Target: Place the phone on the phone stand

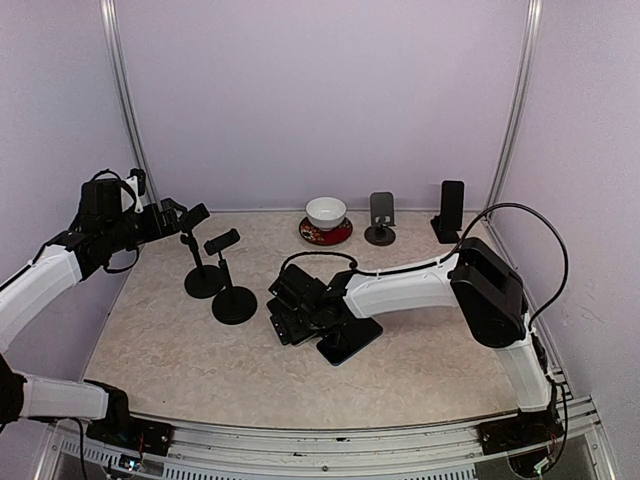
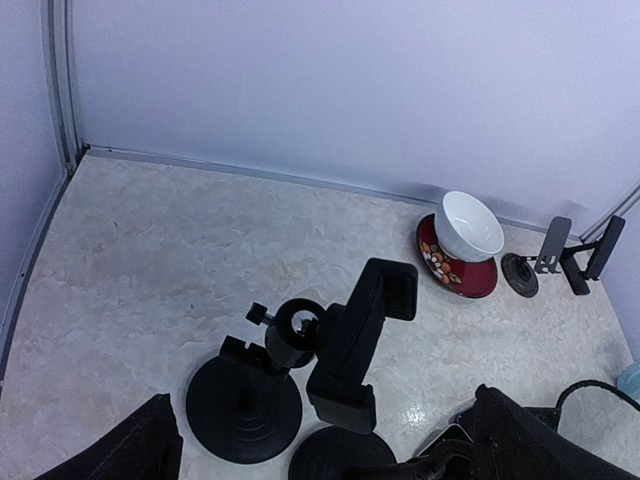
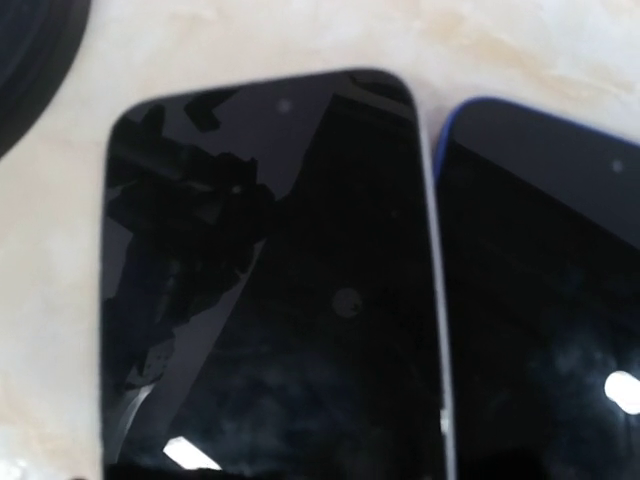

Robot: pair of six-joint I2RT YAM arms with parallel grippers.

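In the right wrist view two dark phones lie face up on the table, a silver-edged phone (image 3: 260, 280) and a blue-edged phone (image 3: 540, 290); in the top view the second phone (image 1: 350, 340) shows beside my right gripper (image 1: 295, 325), which is low over them. Its fingers are not visible in the right wrist view. My left gripper (image 1: 168, 220) is raised by two phone stands (image 1: 232, 305) at the left, open with nothing between its fingers. A grey stand (image 1: 382, 208) and a black stand (image 1: 450, 205) stand at the back right.
A white bowl (image 1: 326, 210) on a red plate (image 1: 316, 236) stands at the back centre. The front of the table is clear. Walls enclose the back and sides.
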